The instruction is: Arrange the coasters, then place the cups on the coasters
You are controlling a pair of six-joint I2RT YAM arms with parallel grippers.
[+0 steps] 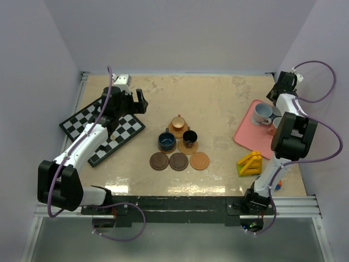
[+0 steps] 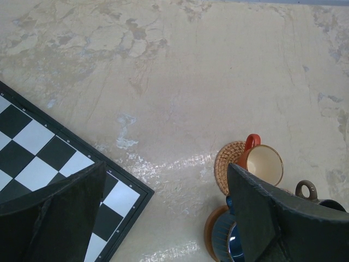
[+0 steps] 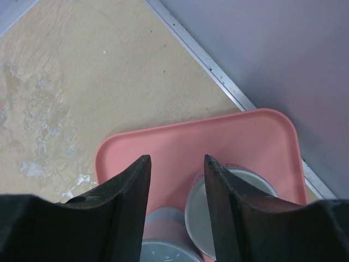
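Observation:
In the top view, a pale blue cup (image 1: pixel 261 113) and a pinkish cup (image 1: pixel 274 126) rest in the pink tray (image 1: pixel 246 135), partly under my right arm. My right gripper is partly open over the tray's far end. Its right finger (image 3: pixel 215 191) overlaps a grey-rimmed cup (image 3: pixel 251 176) in the right wrist view; contact cannot be told. Another cup (image 3: pixel 165 218) shows below the gap. Empty coasters, two dark brown (image 1: pixel 159 161) and one tan (image 1: pixel 199 161), lie at the table's middle front. My left gripper stands open and empty, above the table.
Three cups, orange-handled (image 1: pixel 178 123), blue (image 1: pixel 167 141) and black (image 1: pixel 190 138), stand on coasters mid-table. A checkered board (image 1: pixel 92 123) lies under the left arm. A yellow rack (image 1: pixel 250 164) stands before the tray. The right wall is close to the right arm.

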